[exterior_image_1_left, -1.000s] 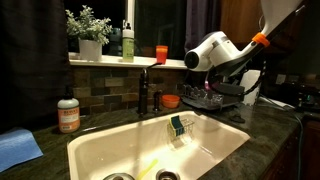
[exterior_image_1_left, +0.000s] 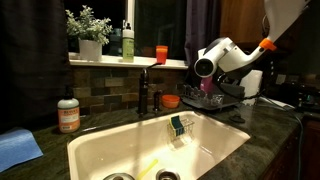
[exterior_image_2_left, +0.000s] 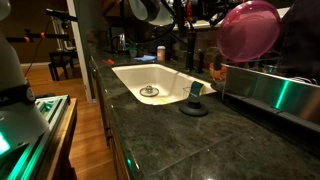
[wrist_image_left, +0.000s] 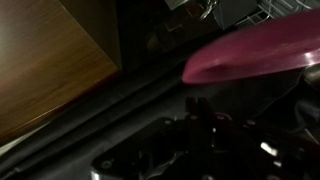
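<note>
A pink dish, perhaps a plate or shallow bowl (exterior_image_2_left: 250, 32), hangs in the air over the metal dish rack (exterior_image_2_left: 268, 92) in the second exterior view. In the wrist view its pink side (wrist_image_left: 255, 48) slants across the upper right, just beyond the dark gripper. My gripper looks shut on the edge of this dish, though the contact is dark and hard to make out. In the first exterior view, the arm (exterior_image_1_left: 228, 58) reaches in from the right and mostly hides the gripper; a bit of pink (exterior_image_1_left: 207, 85) shows beneath it.
The white sink (exterior_image_1_left: 150, 148) is set into the dark counter (exterior_image_2_left: 200, 140). A sponge caddy (exterior_image_1_left: 181, 127) hangs inside it. Black faucet (exterior_image_1_left: 143, 92), orange bowl (exterior_image_1_left: 171, 101) and soap bottle (exterior_image_1_left: 68, 112) stand around the sink. Red cup (exterior_image_1_left: 161, 53) and plant (exterior_image_1_left: 90, 32) are on the sill.
In the first exterior view, the arm's rounded joint has shifted slightly right and lower, and the arm's upper part has swung right. Sink and counter items look unchanged.
</note>
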